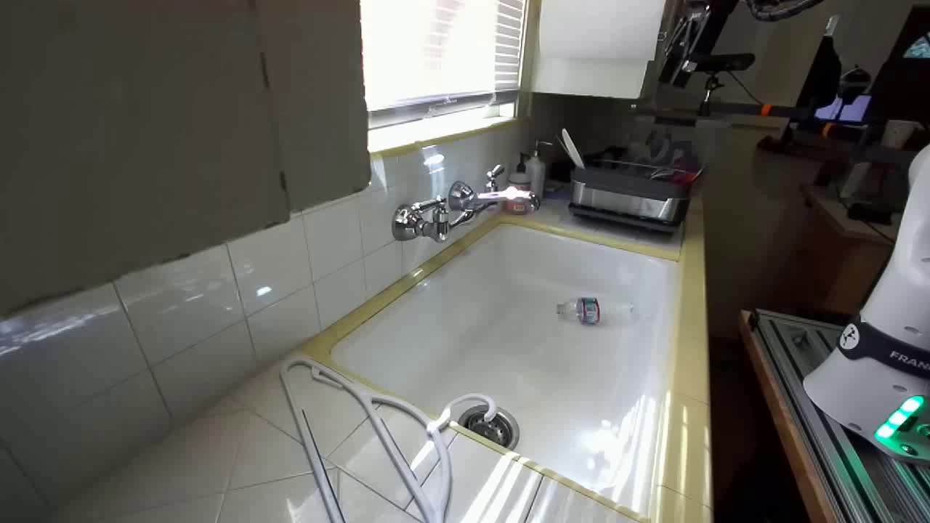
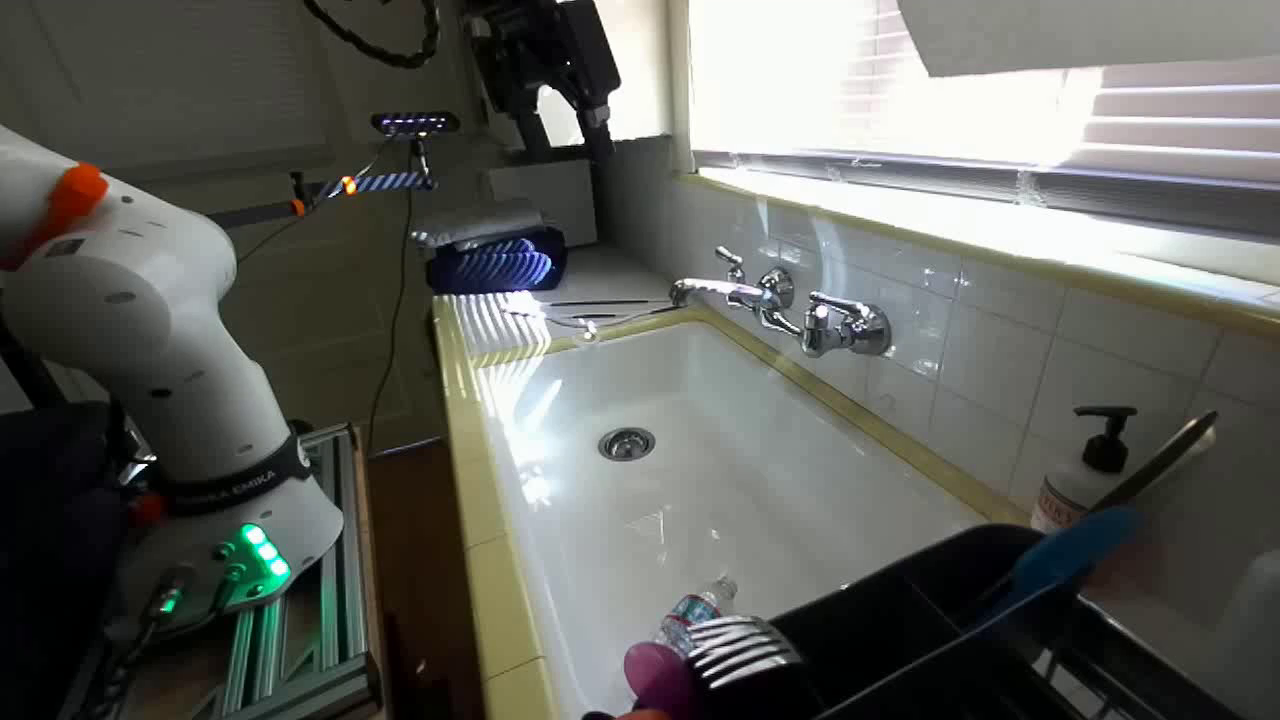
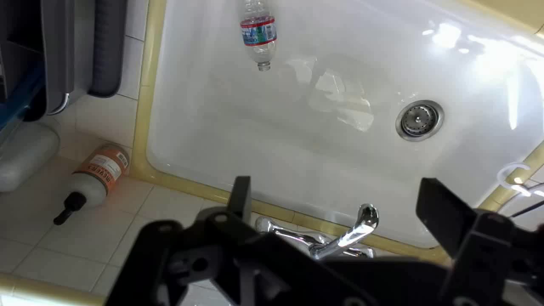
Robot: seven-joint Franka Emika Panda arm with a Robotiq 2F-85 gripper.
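High above the sink, my gripper is open, its two dark fingers wide apart with nothing held between them. In exterior view 2 the gripper [image 2: 564, 134] hangs near the top, pointing down. A clear plastic bottle [image 3: 260, 35] with a blue and red label lies on its side on the floor of the white sink [image 1: 488, 349]. It is well away from the fingers, toward the top of the wrist view. The bottle [image 1: 588, 310] shows whole in exterior view 1; in exterior view 2 the bottle [image 2: 693, 610] is partly hidden by a fork.
A chrome faucet [image 1: 471, 200] juts from the tiled wall over the sink. The dish rack [image 1: 629, 196] and a soap bottle [image 3: 99, 173] stand at one end. White hangers [image 1: 383, 418] lie at the other, near the drain [image 3: 420, 120]. Most of the basin is clear.
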